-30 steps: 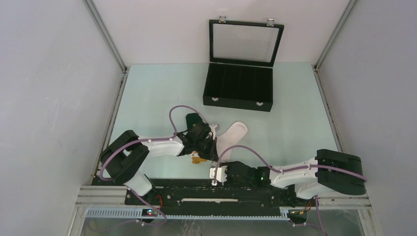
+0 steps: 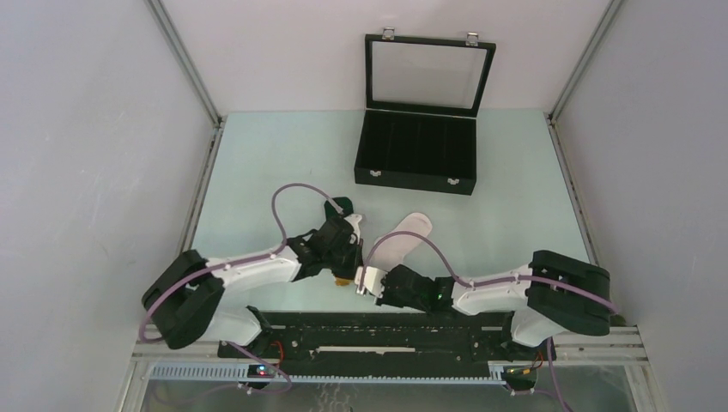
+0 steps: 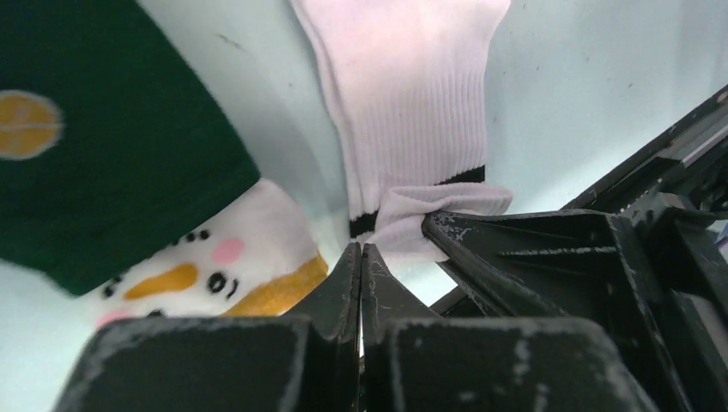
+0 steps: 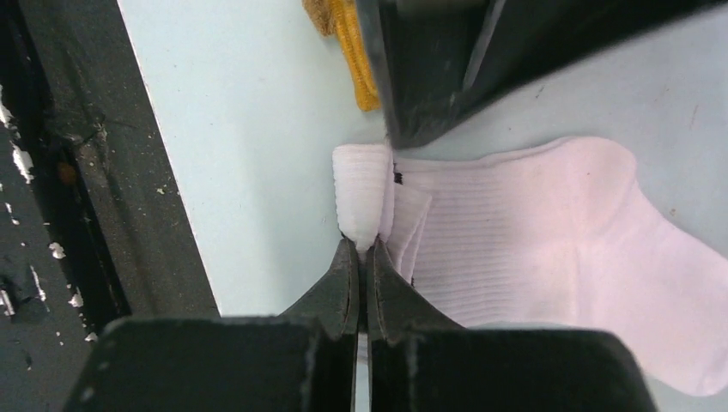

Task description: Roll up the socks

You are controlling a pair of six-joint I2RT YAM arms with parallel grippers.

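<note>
A pale pink sock lies flat with its toe pointing up and right in the top view. Its black-striped cuff is folded over at the near end. A fold of that cuff is pinched between the tips of my right gripper. My left gripper is shut just beside the cuff, with nothing visible between its fingers. Left of it lies a dark green sock with a white snowman face and orange part. In the top view the arms cover the cuff and both fingertips.
An open black box with its clear lid raised stands at the back. The table is bare on the right and at the far left. The two grippers are very close together.
My left arm has shifted left, uncovering less of the green sock. The right gripper has moved left and slightly up, while the pink sock's toe stays put.
</note>
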